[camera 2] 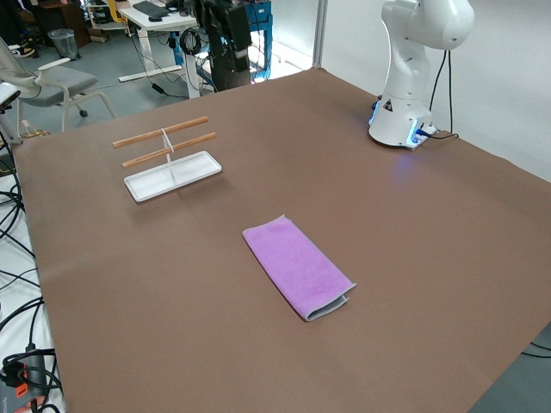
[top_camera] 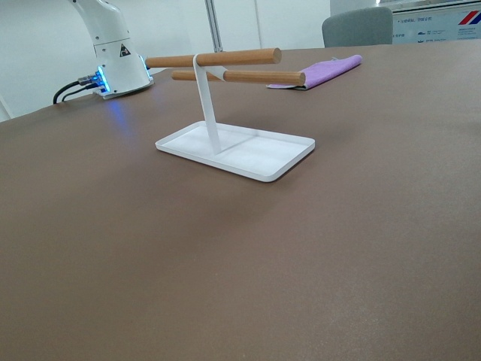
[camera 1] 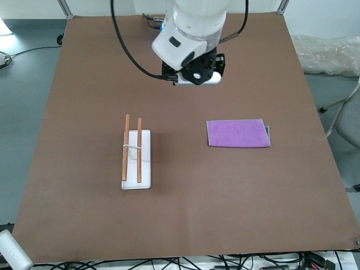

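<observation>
The gripper (camera 1: 197,76) hangs below the arm at the upper middle of the left view; its fingertips are mostly hidden, so whether it is open or shut is unclear. A white tray stand (camera 1: 145,163) with two wooden bars (top_camera: 248,56) stands left of a folded purple towel (camera 1: 236,133) with a grey underside, both on the brown table. The gripper is well above and apart from both in that view. In the right view the towel (camera 2: 294,265) lies nearer the camera than the stand (camera 2: 185,172).
The brown table (camera 1: 197,202) is otherwise clear. Cables run along its edge, and chairs (top_camera: 357,28) stand beyond it.
</observation>
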